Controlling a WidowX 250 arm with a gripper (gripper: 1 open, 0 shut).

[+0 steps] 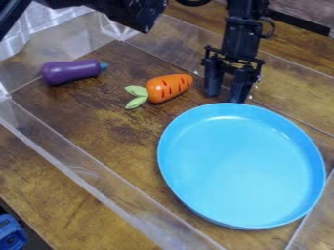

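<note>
My gripper (229,80) is black and low on the wooden surface at the upper middle, just right of a toy carrot (170,87) with pale green leaves. Its fingers are open and hold nothing. A large light blue plate (240,165) lies in front of it on the right. A purple toy eggplant (70,71) rests at the far left.
Clear plastic walls edge the work area on the left and behind the gripper. Bare wood (98,146) spans the lower left of the tray floor. A blue object (8,232) shows at the bottom left corner.
</note>
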